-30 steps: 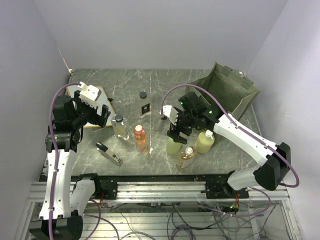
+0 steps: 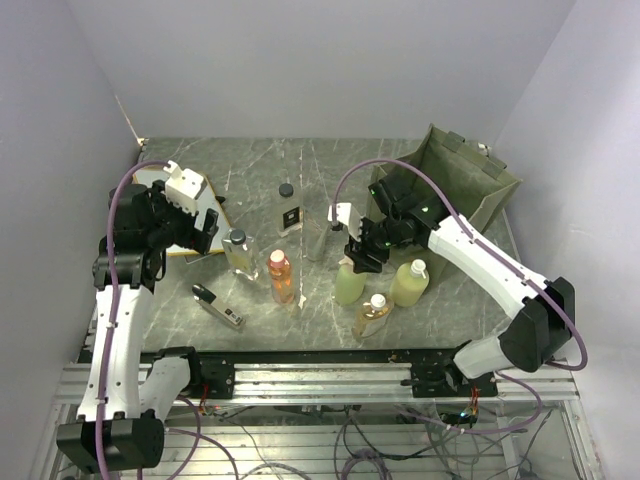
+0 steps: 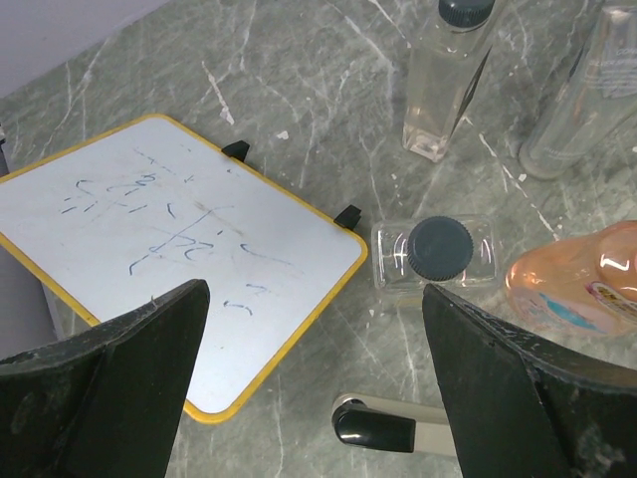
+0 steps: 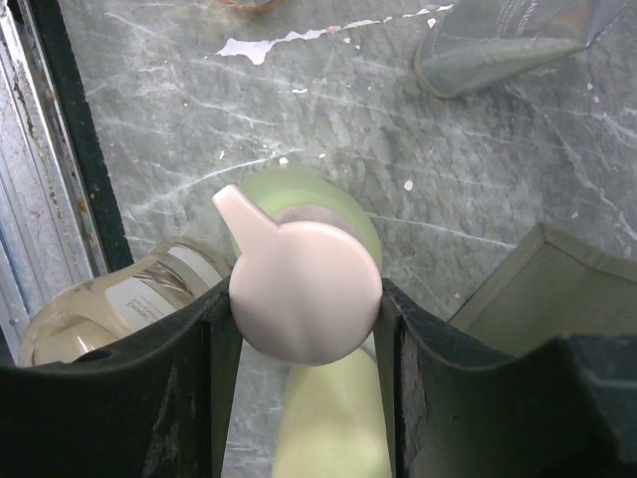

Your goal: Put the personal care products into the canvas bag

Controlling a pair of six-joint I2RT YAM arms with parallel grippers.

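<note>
The right gripper is shut on the pale pink pump top (image 4: 304,289) of a light-green bottle (image 2: 349,287), near the front right of the counter. My left gripper hangs open and empty over the whiteboard (image 3: 169,239) at the left. An orange bottle (image 2: 281,282), clear bottles (image 2: 241,257) with dark caps, an amber bottle (image 2: 371,320) and a yellow-green bottle (image 2: 408,286) stand about the counter. The olive canvas bag (image 2: 460,170) is open at the back right, behind the right arm.
A silver-and-black device (image 2: 217,306) lies at the front left. A grey tube-like container (image 4: 488,50) is left of the bag. The back of the counter is mostly clear; its front edge borders a metal rail (image 2: 310,375).
The right gripper and arm have shifted slightly right and up in the top view at the green bottle. The left arm has lowered its gripper slightly.
</note>
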